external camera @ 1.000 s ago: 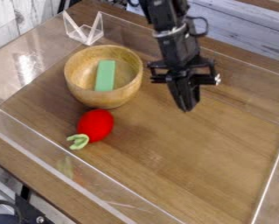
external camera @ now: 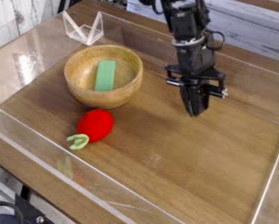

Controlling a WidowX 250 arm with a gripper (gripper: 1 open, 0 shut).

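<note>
My gripper (external camera: 195,96) hangs over the back middle of the wooden table, to the right of the bowl, shut with nothing visible between its fingers. A wooden bowl (external camera: 128,85) holds a green block (external camera: 104,75). In front of the bowl lies a red object with a pale green top (external camera: 97,124), resembling a strawberry or vegetable toy.
A white wire-like frame (external camera: 86,26) stands at the back left. The table's (external camera: 177,166) front and right are clear. Pale raised edges run along its left and right sides.
The gripper has shifted slightly, with the arm turning about its axis. The bowl, block and red object have not moved.
</note>
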